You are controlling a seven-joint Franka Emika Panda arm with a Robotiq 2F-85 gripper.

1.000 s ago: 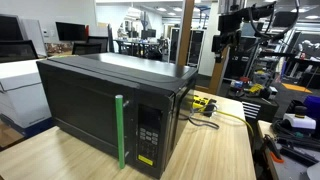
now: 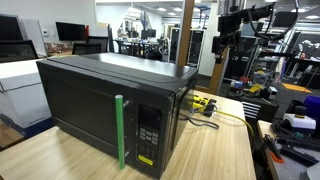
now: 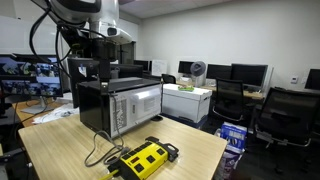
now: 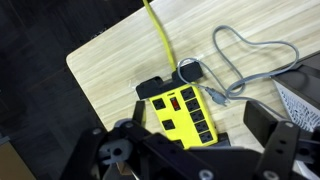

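Note:
My gripper is open, its two black fingers spread wide with nothing between them. Below it in the wrist view lies a yellow power strip (image 4: pixel 183 115) with black ends, on the wooden table. A grey cord (image 4: pixel 262 74) loops beside the strip, and its plug end (image 4: pixel 217 97) lies close to the strip's edge. The black microwave (image 2: pixel 95 100) stands on the table with its green-taped door handle (image 2: pixel 120 132) facing exterior view 1. Exterior view 2 shows the arm's gripper (image 3: pixel 103 72) raised near the top of the microwave (image 3: pixel 140 104), above the strip (image 3: pixel 146 158).
A yellow cable (image 4: pixel 160 35) runs from the strip across the table. White boxes (image 2: pixel 24 95) stand behind the microwave. Bare table (image 2: pixel 215 155) extends in front of its control panel. Office chairs (image 3: pixel 285 110) stand beyond the table.

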